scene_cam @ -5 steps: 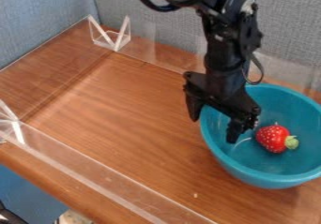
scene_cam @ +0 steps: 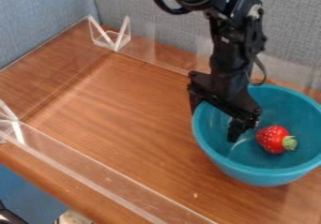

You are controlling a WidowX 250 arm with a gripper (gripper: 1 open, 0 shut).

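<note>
A turquoise bowl [scene_cam: 264, 171] sits at the right of the wooden surface, with a red strawberry [scene_cam: 273, 140] with a green top lying inside it. My black gripper [scene_cam: 216, 110] reaches down over the bowl's left part, its fingers spread open, one near the left rim and the other inside the bowl, left of the strawberry. The bowl's left rim shows between them.
The wooden surface [scene_cam: 113, 106] is clear to the left. Clear plastic walls edge it, with white brackets at the back left and front left. Grey padded walls stand behind.
The gripper has shifted very slightly; the bowl and strawberry look nearly unchanged.
</note>
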